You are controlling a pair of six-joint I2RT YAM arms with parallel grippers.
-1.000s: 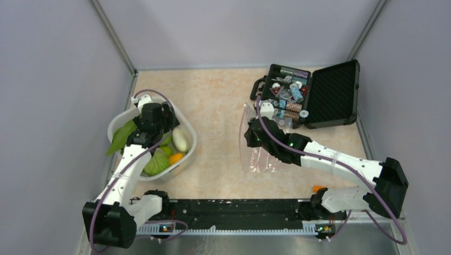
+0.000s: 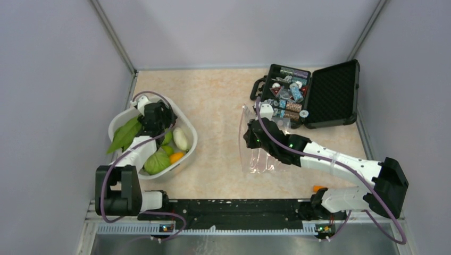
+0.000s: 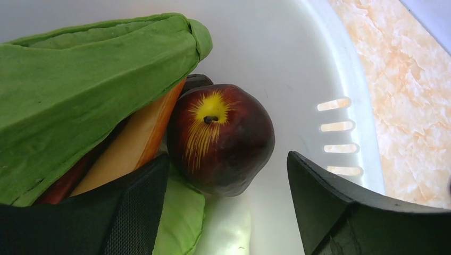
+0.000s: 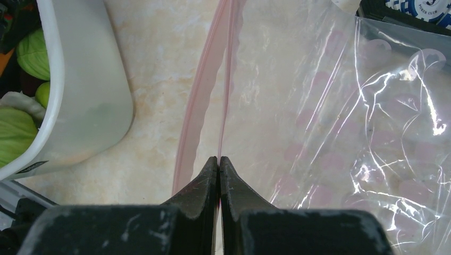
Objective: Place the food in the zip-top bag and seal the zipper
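Note:
My left gripper is part open over the white food bin (image 2: 189,154), its fingers either side of a dark red apple (image 3: 228,138) beside green leafy vegetables (image 3: 85,79). In the top view the bin also holds a cabbage (image 2: 157,162), an eggplant-like white vegetable (image 2: 181,139) and an orange fruit (image 2: 177,157). My right gripper is shut on the upper layer of the clear zip bag (image 4: 319,122) at its pink zipper edge, mid-table.
An open black case (image 2: 332,93) with poker chips and small items stands at the back right. Bare table lies between bin and bag, and behind them.
My left arm's elbow has risen toward the back of the scene, with the gripper staying over the bin's far part. The right arm and bag look unchanged.

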